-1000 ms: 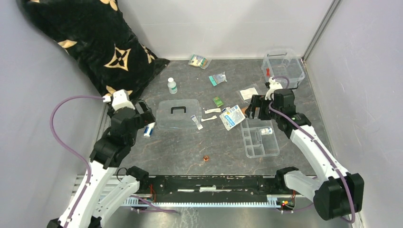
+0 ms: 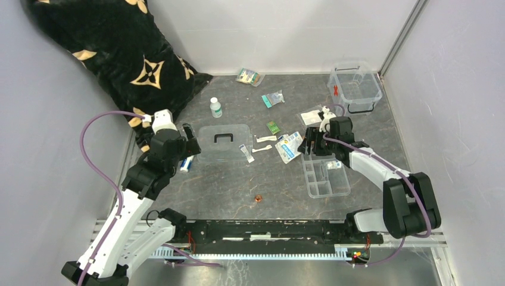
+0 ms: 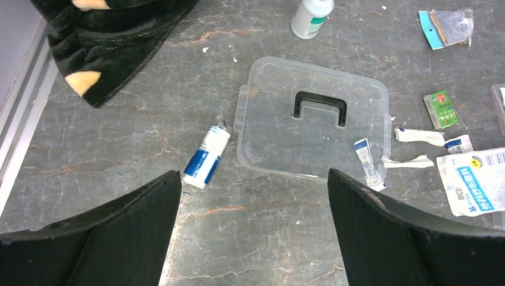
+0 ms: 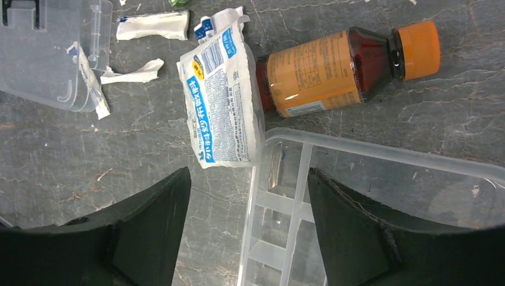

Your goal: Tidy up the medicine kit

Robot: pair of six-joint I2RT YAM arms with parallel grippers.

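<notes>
My left gripper hangs open over bare table, facing the clear lid (image 3: 309, 143) with its black handle and a white-blue roll (image 3: 205, 155). My right gripper is open above the front edge of a white-blue medical packet (image 4: 217, 107), beside the compartment box (image 4: 280, 202). An orange-labelled bottle (image 4: 309, 71) lies to the right of the packet, at the box's rim; the top view mostly hides it under the right gripper. A green carton (image 2: 273, 127), white bottle (image 2: 215, 107) and several sachets (image 2: 266, 139) lie around the middle.
An empty-looking clear bin (image 2: 357, 89) stands at the back right. Small bags (image 2: 249, 76) lie at the back, and a dark plush blanket (image 2: 137, 65) covers the back left. The front middle is clear except a small copper-coloured item (image 2: 258, 198).
My right gripper has moved left toward the packet and box. My left arm has moved slightly to the right.
</notes>
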